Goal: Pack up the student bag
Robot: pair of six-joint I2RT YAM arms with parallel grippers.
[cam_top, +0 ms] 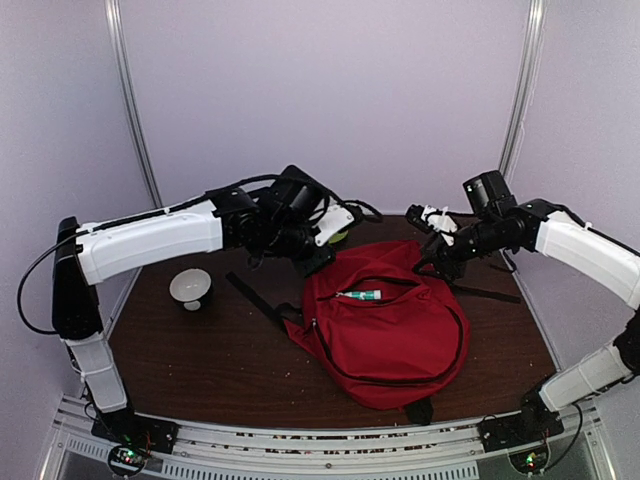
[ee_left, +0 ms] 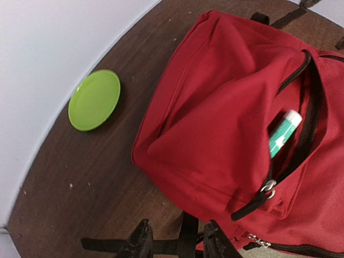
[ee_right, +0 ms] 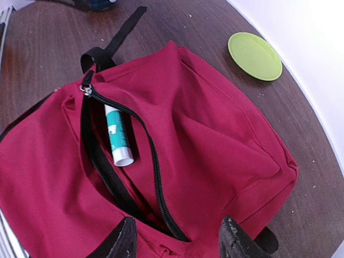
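A red backpack (cam_top: 385, 345) lies on the table, front pocket unzipped, with a white-and-teal tube (cam_top: 364, 295) inside the pocket, clear in both wrist views (ee_left: 284, 133). My left gripper hangs raised above the bag's upper left, fingertips apart, nothing between them. My right gripper stands open over the right end of the pocket opening, its fingers empty.
A green plate (ee_left: 94, 100) lies behind the bag, mostly hidden by my left arm from above. A white bowl (cam_top: 191, 287) stands at the left. The wooden table (cam_top: 220, 360) is clear at the front left.
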